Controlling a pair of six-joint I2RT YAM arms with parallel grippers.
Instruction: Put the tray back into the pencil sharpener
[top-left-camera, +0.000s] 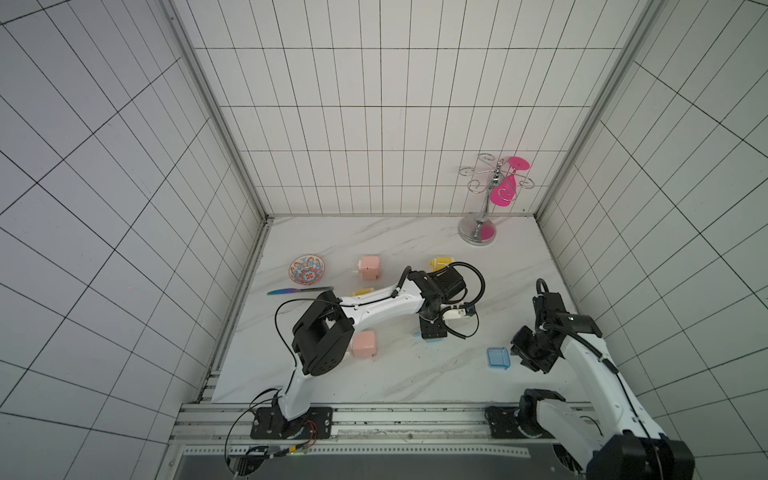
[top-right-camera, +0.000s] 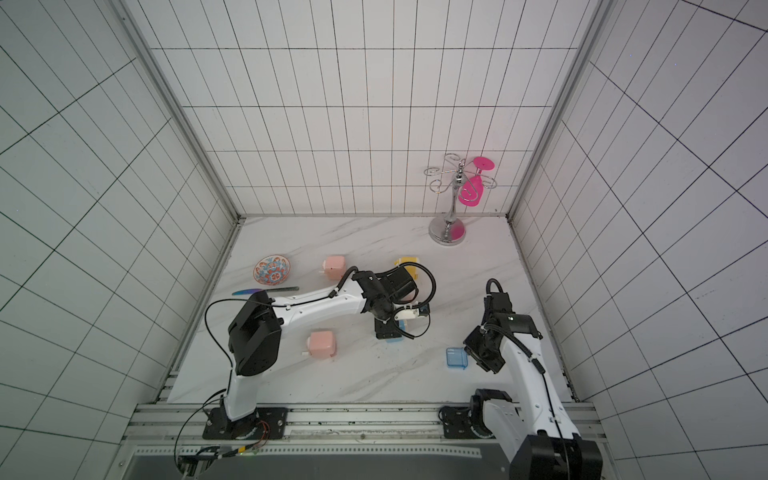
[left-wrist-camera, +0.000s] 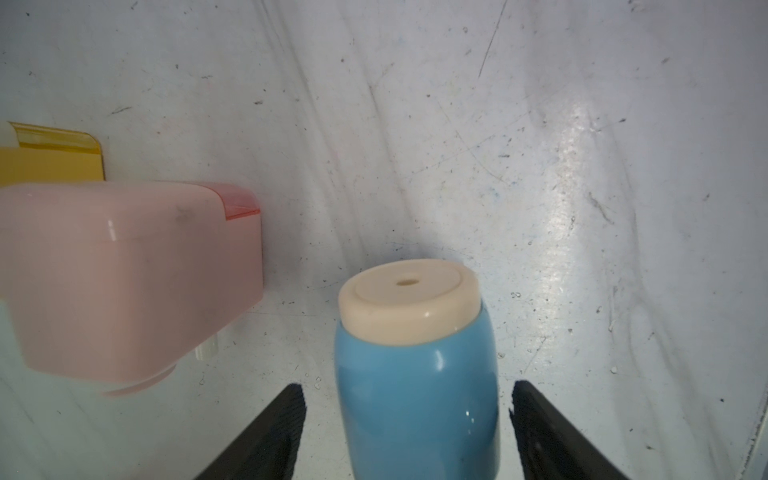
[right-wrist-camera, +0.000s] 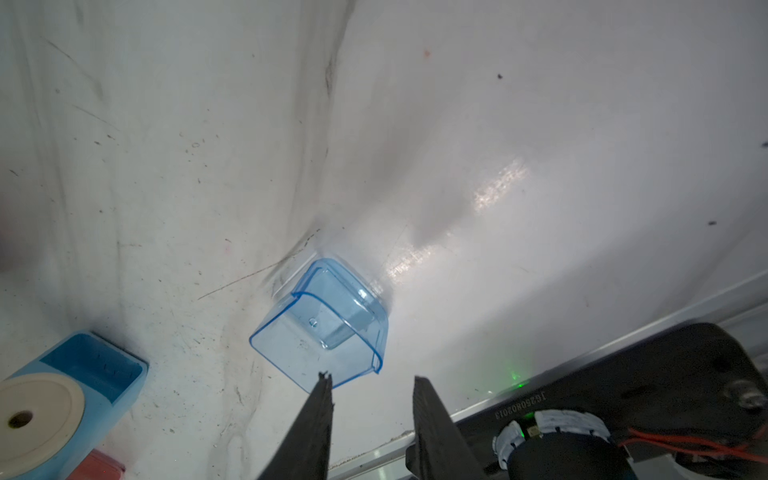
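Note:
The blue pencil sharpener (left-wrist-camera: 417, 400) with a cream top stands centre in the left wrist view, between the fingertips of my open left gripper, with gaps at both sides. Its tray recess (right-wrist-camera: 100, 364) shows empty in the right wrist view. The clear blue tray (right-wrist-camera: 320, 336) lies apart on the table, right of the sharpener in the top views (top-left-camera: 498, 358). My right gripper is open just beside the tray, its fingertips near the tray's edge, holding nothing.
Pink sharpeners (top-right-camera: 321, 345) and yellow ones (top-right-camera: 406, 264) stand around the left arm. A patterned dish (top-left-camera: 306, 269) and knife (top-left-camera: 296, 291) lie at left; a metal stand (top-left-camera: 477, 229) with one pink goblet hanging upside down is at back right. The table's front rail is near the tray.

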